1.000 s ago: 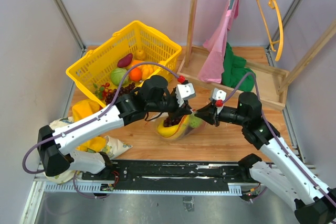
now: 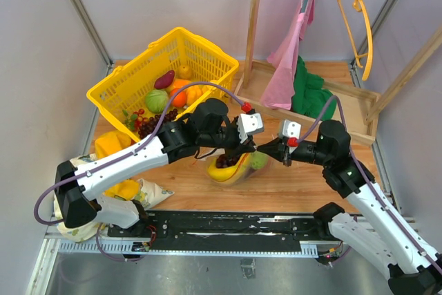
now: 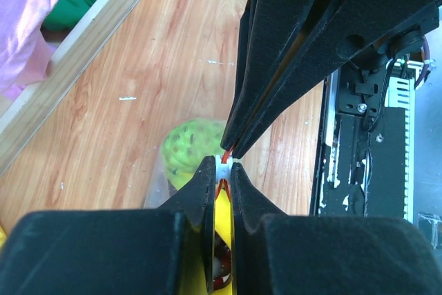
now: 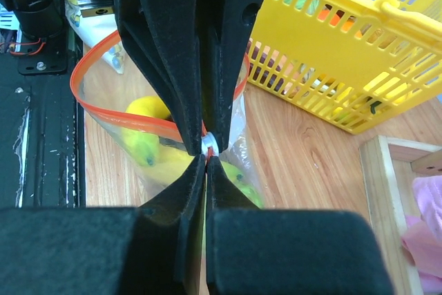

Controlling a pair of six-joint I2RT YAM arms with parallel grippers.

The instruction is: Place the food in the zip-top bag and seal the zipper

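Observation:
A clear zip bag with an orange-red zipper [image 4: 97, 112] stands on the wood table, holding bananas [image 2: 224, 170], dark grapes [image 2: 226, 160] and a green fruit [image 3: 190, 143]. My left gripper [image 2: 250, 148] and right gripper [image 2: 260, 148] meet tip to tip at the white zipper slider [image 3: 223, 169] on the bag's top edge. The left one is shut on the zipper there; the right one is shut at the same spot, though whether anything is between its fingertips is hard to see.
A yellow basket [image 2: 103, 98] of produce stands at the back left. A wooden rack [image 2: 252, 18] with a pink cloth, green cloth and hanger stands at the back right. Yellow and patterned cloths lie at the left. Bare table lies right of the bag.
My left gripper has shifted slightly to the right and my right gripper has risen slightly since a second ago, their tips together at the bag's top.

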